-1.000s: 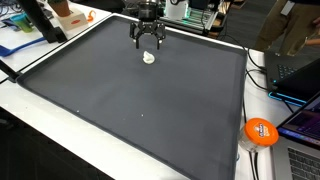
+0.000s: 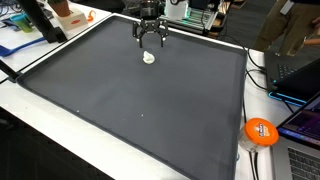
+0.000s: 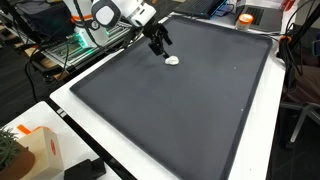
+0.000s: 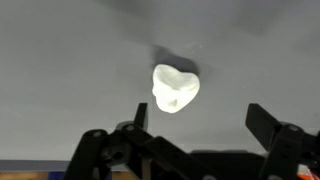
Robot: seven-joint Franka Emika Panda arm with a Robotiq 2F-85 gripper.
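A small white object (image 4: 174, 88) with rounded, uneven edges lies on the dark grey board (image 3: 170, 120). Wide apart in the wrist view stand the two black fingers of my gripper; it is open, and the white object shows beyond the fingertips, between them in the picture. In exterior view 1 the gripper (image 2: 150, 42) is at the board's far edge, just behind the white object (image 2: 149, 57). Exterior view 2 has the gripper (image 3: 160, 46) beside the white object (image 3: 172, 60), apart from it.
Most of the board is bare. An orange-lidded jar (image 2: 260, 132) stands off its right side, near a laptop (image 2: 300, 158). A plant pot (image 3: 14, 155) and an orange-topped container (image 3: 40, 150) are at the near left in exterior view 2.
My gripper has shifted very slightly at the far edge of the board. The white object has stayed in place.
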